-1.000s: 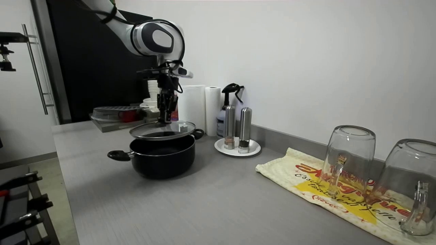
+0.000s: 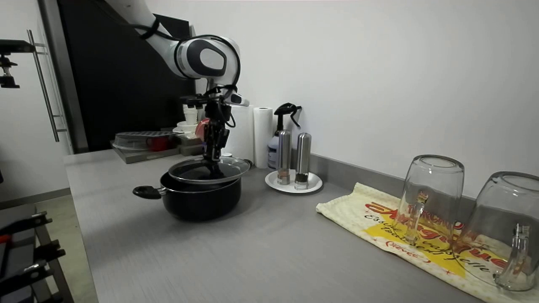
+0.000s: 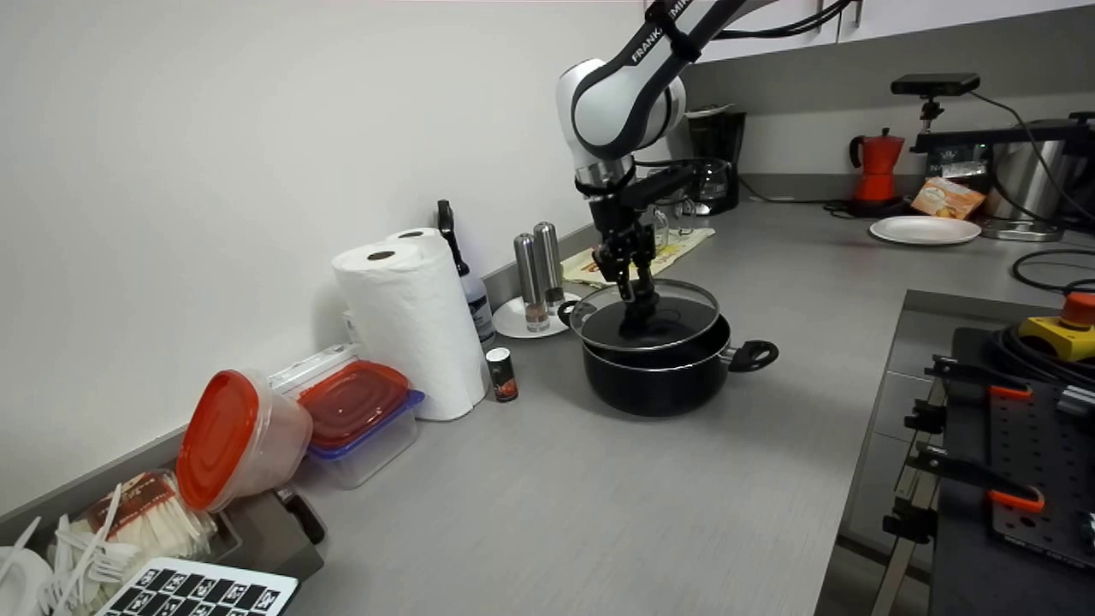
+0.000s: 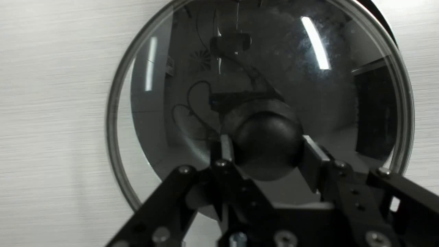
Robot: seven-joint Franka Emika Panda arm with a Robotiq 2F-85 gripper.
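A black pot with two side handles stands on the grey counter. Its glass lid, rimmed in metal, hangs over the pot, set off toward the back and the wall in exterior view 1. My gripper points down at the lid's middle, its fingers shut on the round black knob. In the wrist view a finger pad presses on each side of that knob. Part of the pot's opening shows below the lid's near edge. Whether the lid's far edge touches the pot rim, I cannot tell.
Beside the pot, two metal grinders stand on a white plate. Paper towel rolls and a small shaker are close by. Glass mugs rest on a yellow cloth. The counter in front is clear.
My gripper and the lid have come lower and shifted to the right in exterior view 1. The pot stays where it was.
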